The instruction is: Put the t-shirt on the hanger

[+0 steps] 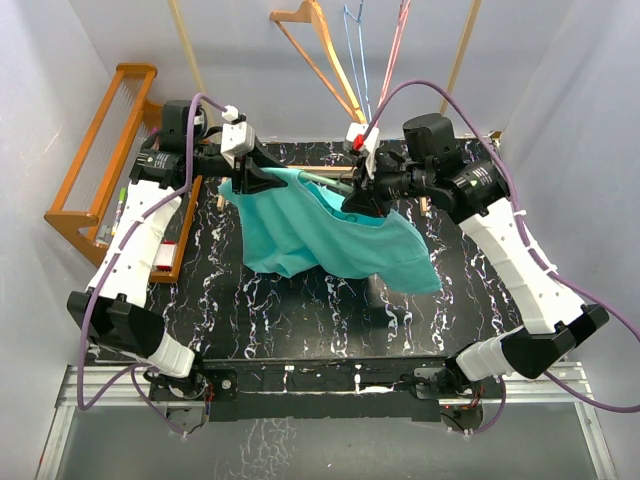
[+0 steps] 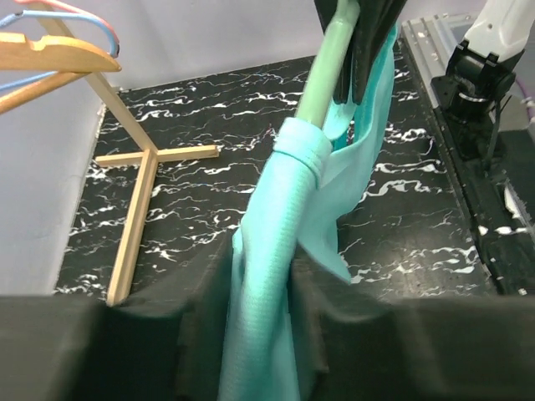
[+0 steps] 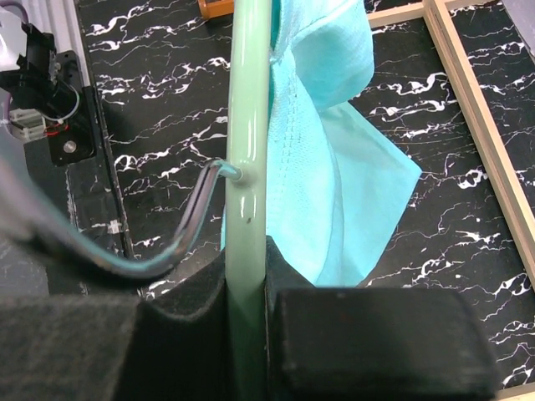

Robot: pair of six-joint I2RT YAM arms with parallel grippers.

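The turquoise t-shirt [image 1: 330, 235] hangs between my grippers, draped over one end of a pale green hanger [image 3: 247, 125]. My right gripper [image 1: 365, 190] is shut on the hanger, whose bar runs up from between its fingers in the right wrist view. My left gripper [image 1: 262, 173] is at the shirt's upper left end, around the covered tip of the hanger [image 2: 326, 67]; its fingers are part open and blurred in the left wrist view, with the cloth between them, and whether they grip it is unclear.
A wooden hanger [image 1: 298, 16] and blue and pink hangers [image 1: 398, 40] hang at the back. A wooden rack [image 1: 100, 160] stands at the left. The black marble table [image 1: 290, 320] is clear at the front.
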